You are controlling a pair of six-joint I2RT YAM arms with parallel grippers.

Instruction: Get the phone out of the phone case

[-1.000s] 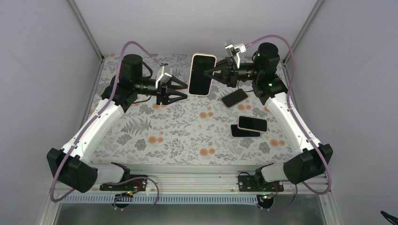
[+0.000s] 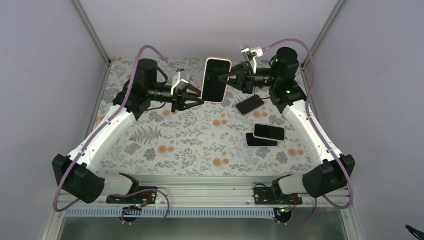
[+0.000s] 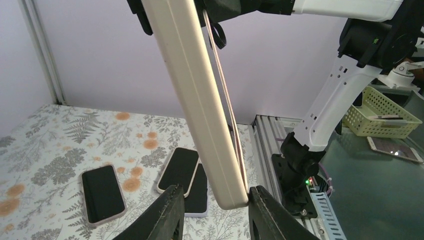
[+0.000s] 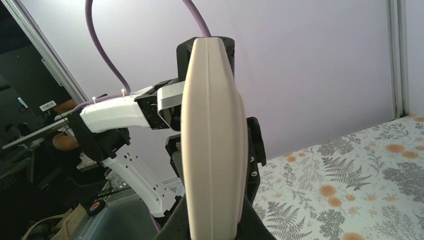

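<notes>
The dark-screened phone (image 2: 215, 80) sits in a pale case, held in the air between the two arms with its screen facing the top camera. My right gripper (image 2: 224, 80) is shut on the right edge of the cased phone. From the other side, my left gripper (image 2: 203, 97) points at the lower left edge with its fingers apart. In the left wrist view, the cream side wall of the case (image 3: 212, 130) slants down, its lower corner between the open fingers. The right wrist view shows the case wall (image 4: 212, 135) covering most of the right fingers.
A phone (image 2: 249, 104) lies on the patterned table behind the right side. Nearer, another phone (image 2: 269, 132) overlaps a dark one (image 2: 261, 140). The table's middle and left (image 2: 165, 135) are clear.
My left gripper has moved right, closer to the cased phone, and its fingertips are nearer each other. The right arm and the phone are almost unmoved.
</notes>
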